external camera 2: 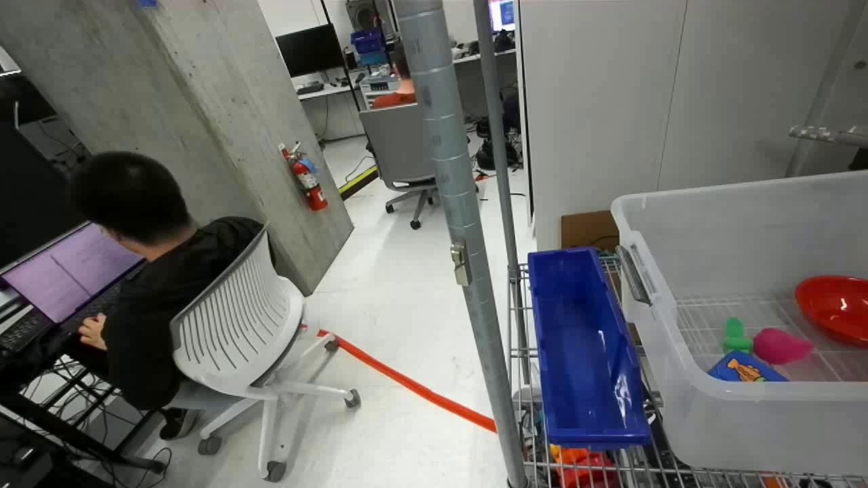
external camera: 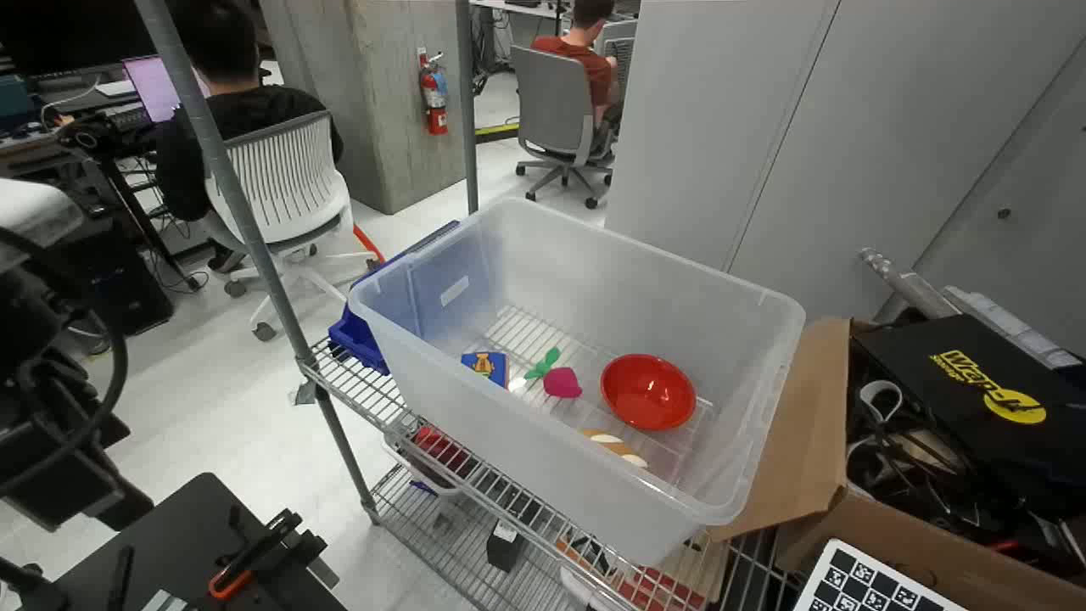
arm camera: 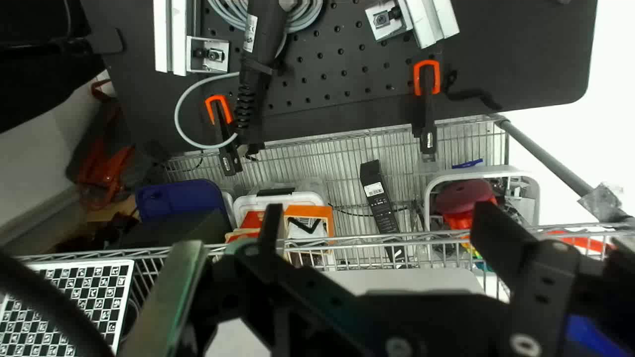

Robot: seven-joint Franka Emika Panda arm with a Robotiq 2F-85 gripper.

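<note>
In the wrist view my gripper stands open, its two dark fingers wide apart and nothing held between them. It is above the wire rack, near the edge of the black pegboard table. A clear plastic bin [external camera: 631,270] on the rack holds a red bowl [external camera: 648,392], a pink toy with green leaves [external camera: 561,383], a blue card-like item with a yellow picture [external camera: 485,367] and a tan, white-striped toy [external camera: 613,446]. Exterior view 2 shows the red bowl [external camera 2: 838,308] cut off by the frame's edge. The tan toy is out of sight there.
A blue tray [external camera 2: 582,346] sits beside the bin. To the bin's right is a cardboard box [external camera: 799,407] of cables, with a checkered board [external camera: 865,585] near it. A grey post [external camera: 239,204] rises by the rack. Orange-tipped clamps [arm camera: 426,77] grip the table edge.
</note>
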